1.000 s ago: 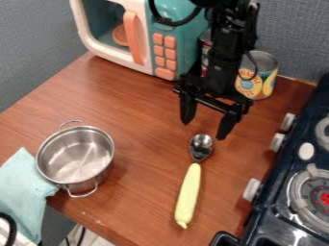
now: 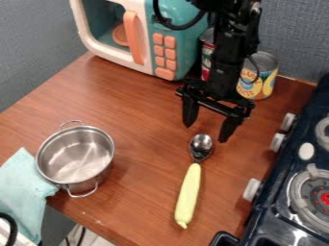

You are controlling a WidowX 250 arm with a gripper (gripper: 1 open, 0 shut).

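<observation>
My black gripper [image 2: 206, 129] hangs open over the wooden counter, its two fingers apart with nothing seen between them, just behind a metal spoon [image 2: 202, 146]. A pale yellow corn cob or similar long object [image 2: 188, 196] lies below the spoon, pointing toward the front edge. A steel pot [image 2: 73, 157] stands at the left on the counter [image 2: 122, 106].
A toy-like teal microwave [image 2: 103, 29] and several cans [image 2: 257, 79] stand at the back. A black stove [image 2: 297, 183] borders the right. A light teal cloth [image 2: 22, 190] lies at the left edge. The counter's middle left is clear.
The gripper has shifted very slightly, staying over the area behind the spoon. The objects on the counter are unchanged.
</observation>
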